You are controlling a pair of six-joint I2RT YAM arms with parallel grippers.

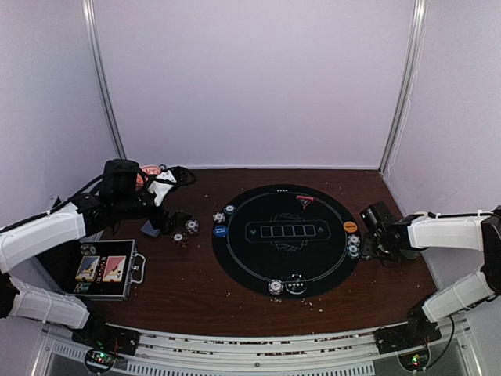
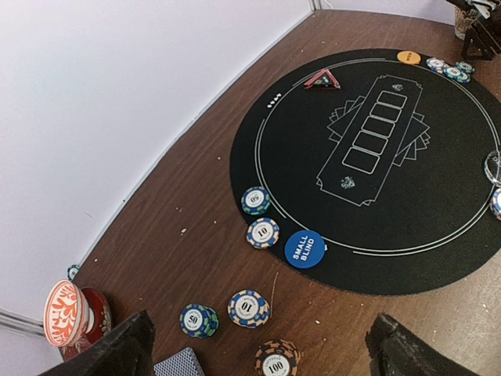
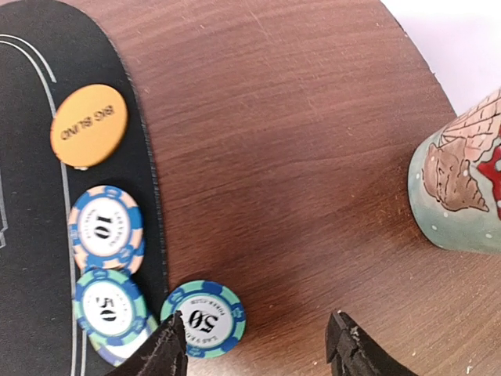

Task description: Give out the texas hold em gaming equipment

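The black poker mat (image 1: 266,266) lies mid-table. On its right edge sit an orange big blind button (image 3: 88,125), a 10 chip (image 3: 106,229) and a 50 chip (image 3: 109,309), with another 50 chip (image 3: 202,319) overlapping the edge. My open right gripper is just beside these. On the left edge are a small blind button (image 2: 304,249), a 10 chip (image 2: 263,233) and a 50 chip (image 2: 255,200). My open left gripper hangs left of the mat over loose 50 (image 2: 199,320), 10 (image 2: 249,309) and 100 (image 2: 277,359) chips.
An open metal case (image 1: 120,291) with cards stands at front left. A patterned cup (image 3: 458,188) stands right of the mat. A red container (image 2: 66,313) is at back left. The table behind and before the mat is mostly clear.
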